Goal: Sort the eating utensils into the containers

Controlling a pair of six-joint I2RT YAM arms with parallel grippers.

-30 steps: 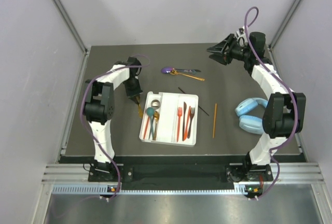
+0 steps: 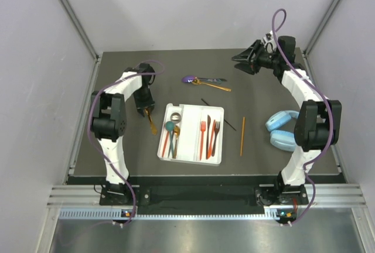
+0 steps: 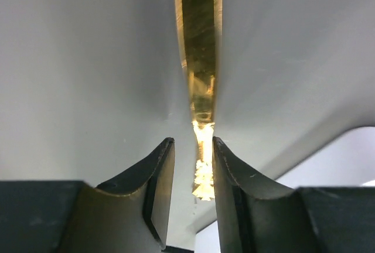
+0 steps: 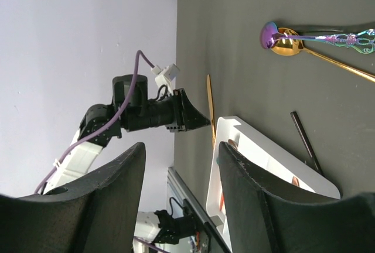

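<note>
A white divided tray (image 2: 190,136) holds sorted spoons, forks and knives. My left gripper is open, low over a gold utensil (image 3: 199,42) lying left of the tray; whether the piece between its fingers is touched cannot be told. At the back middle lie a purple spoon (image 2: 188,79) with a patterned handle and a gold spoon (image 2: 214,85). A dark stick (image 2: 231,125) lies by the tray, a gold stick (image 2: 242,136) to its right. My right gripper (image 2: 243,60) hangs open above the back right, its fingers (image 4: 123,188) apart with nothing between.
Light blue headphones (image 2: 283,139) lie at the front right beside the right arm. The table (image 2: 129,153) is bare at front left and along the back edge.
My left gripper has shifted left, and the gold utensil under it lies further left than a second ago. The right arm has moved only slightly.
</note>
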